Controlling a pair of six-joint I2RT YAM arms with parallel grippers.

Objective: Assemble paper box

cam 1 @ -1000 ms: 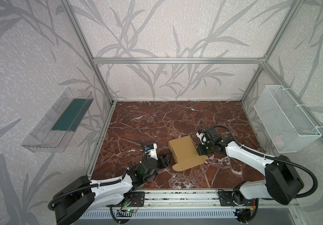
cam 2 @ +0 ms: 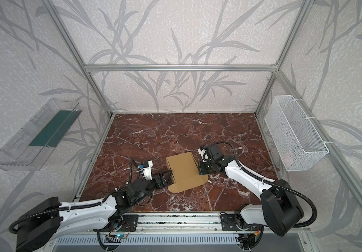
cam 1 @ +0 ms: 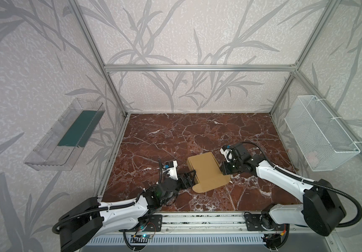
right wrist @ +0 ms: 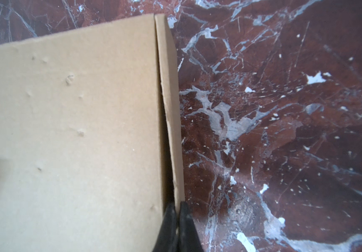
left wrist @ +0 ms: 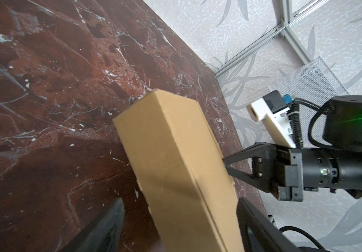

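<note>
A brown cardboard box [cam 1: 206, 167] sits on the table, its top panel lying over it and a rounded front flap [cam 1: 211, 183] extending toward my arms. My left gripper [cam 1: 192, 178] is open at the box's left side. In the left wrist view its blurred fingers [left wrist: 105, 229] stand either side of the box [left wrist: 176, 176]; contact cannot be made out. At the opposite side, my right gripper is shut on the thin right side panel [right wrist: 171, 109]. A narrow dark gap runs between that panel and the top panel [right wrist: 76, 126].
On the left wall hangs a clear bin [cam 1: 65, 136] with a green base; a white wire basket [cam 1: 321, 132] hangs on the right. The marble table [cam 1: 168, 130] is clear behind the box.
My left gripper moved slightly toward the box's left front. The box has shifted a little to the left. My right gripper stays at the right side with only slight movement.
</note>
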